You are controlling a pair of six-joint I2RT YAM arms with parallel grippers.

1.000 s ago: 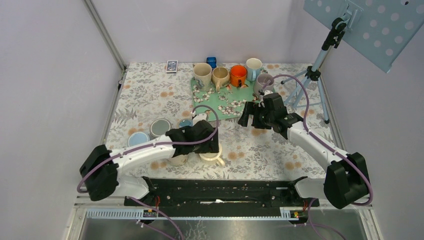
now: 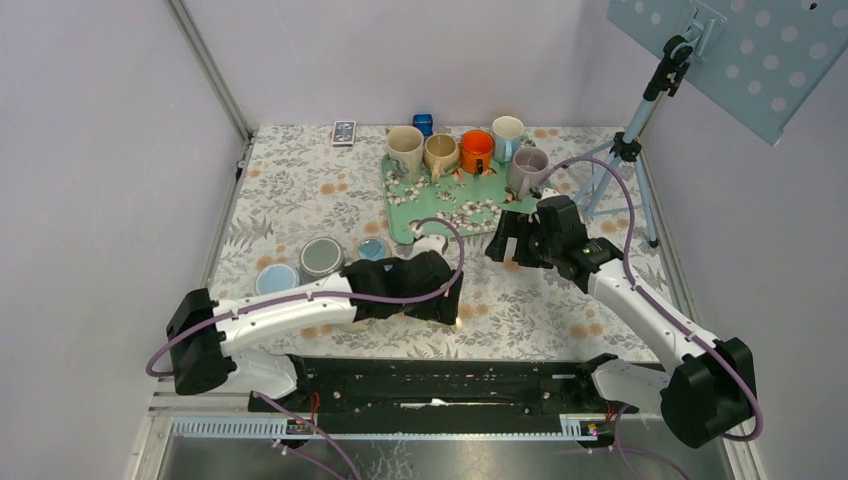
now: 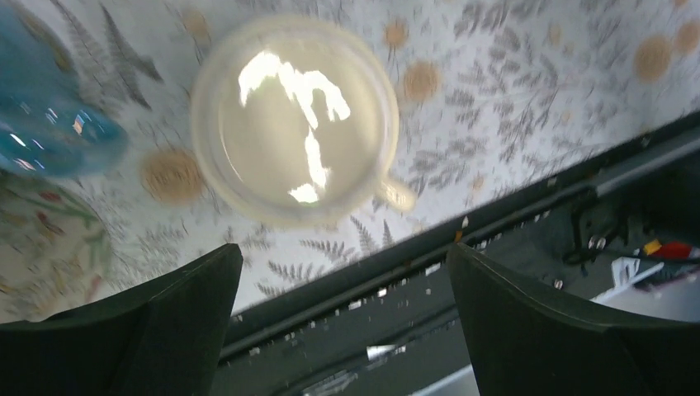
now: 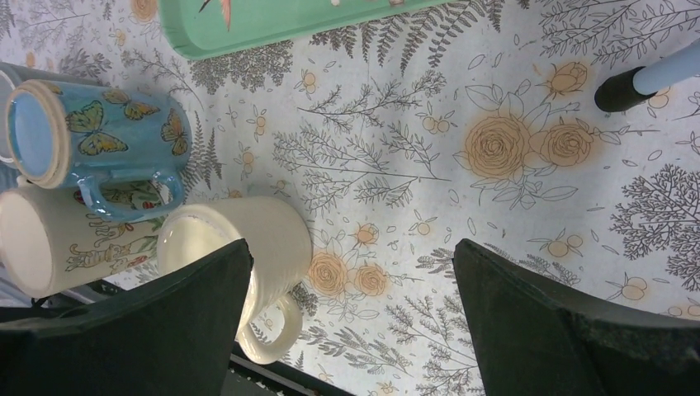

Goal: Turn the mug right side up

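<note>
An overturned cream mug (image 3: 293, 132) with its handle toward the table's front edge lies directly under my left gripper, which is open and empty in the left wrist view; in the top view the arm mostly hides it. The right wrist view shows the same cream mug (image 4: 272, 239) at lower left, beside a blue butterfly mug (image 4: 124, 132) and a patterned cream mug (image 4: 91, 243), all apparently bottom up. My right gripper hangs open over bare table, right of the cream mug.
A green tray (image 2: 450, 215) with several upright mugs stands at the back. A tripod (image 2: 640, 200) stands at the right. A card box (image 2: 344, 133) lies at the back left. The table's front right is clear.
My left gripper has shifted toward the front and right, covering more of the cream mug in the top view. The right gripper has moved slightly right and toward the front.
</note>
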